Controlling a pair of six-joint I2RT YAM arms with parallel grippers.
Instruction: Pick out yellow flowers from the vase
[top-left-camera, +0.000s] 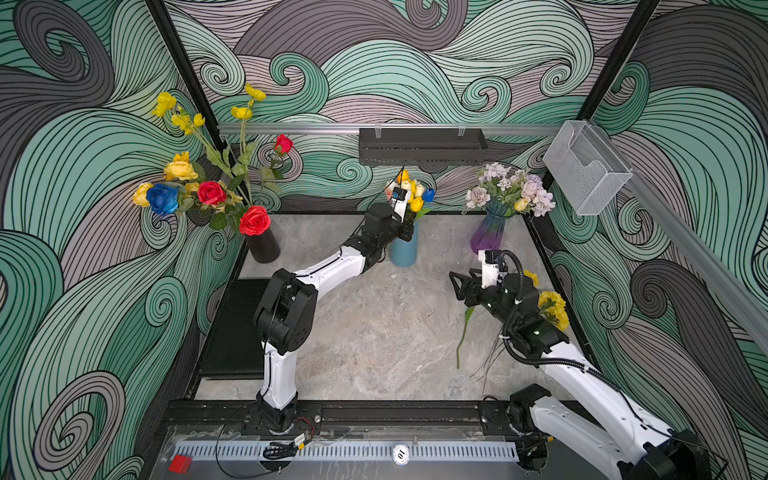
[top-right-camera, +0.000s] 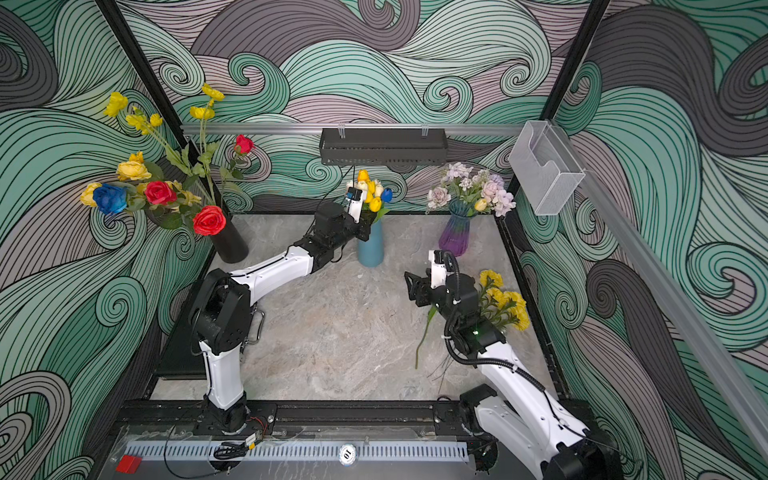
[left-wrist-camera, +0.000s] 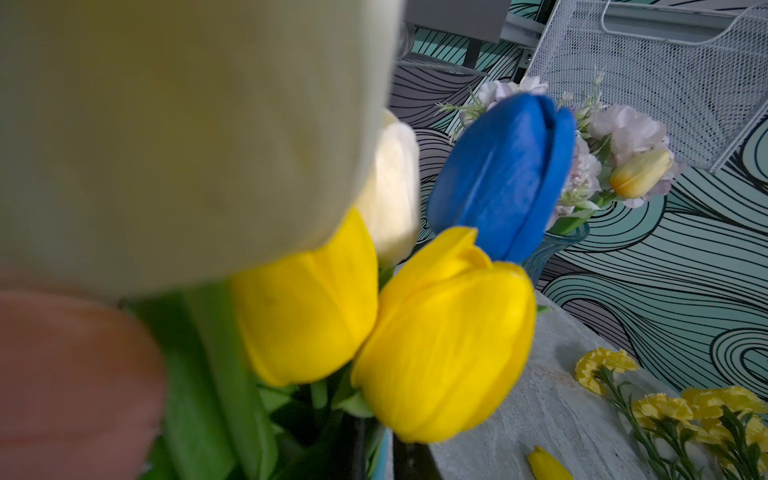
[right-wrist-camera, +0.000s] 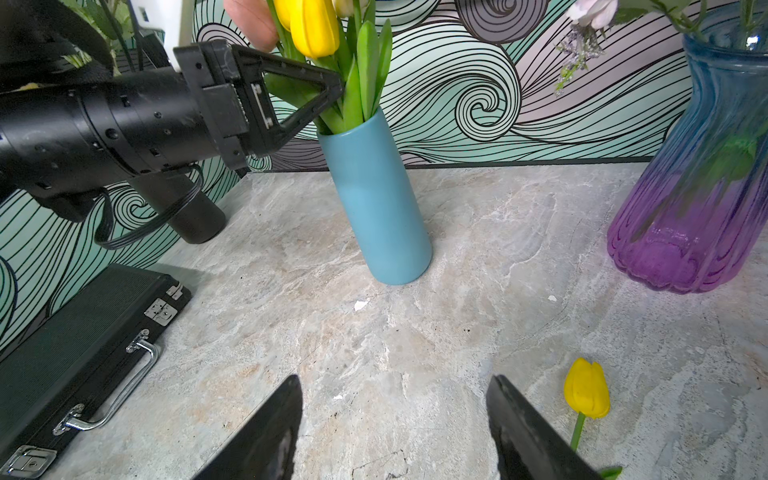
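Note:
The blue vase (right-wrist-camera: 376, 204) stands upright at the back of the table, holding yellow, white, pinkish and blue tulips. In the left wrist view, two yellow tulips (left-wrist-camera: 448, 344) and a blue tulip (left-wrist-camera: 504, 176) fill the middle, and a blurred pale bloom covers the upper left. My left gripper is shut at the stems just above the vase's rim; leaves and blooms hide whether a stem sits between its fingers. Over the table's right half, my right gripper stands open and empty. A loose yellow tulip (right-wrist-camera: 586, 388) lies near it.
Yellow flowers (top-right-camera: 508, 304) lie at the right edge, partly behind my right arm. A purple-blue vase (top-left-camera: 488, 232) stands at back right, a black vase (top-left-camera: 262, 245) at back left. A black case (top-left-camera: 236, 328) lies left; the table's middle is clear.

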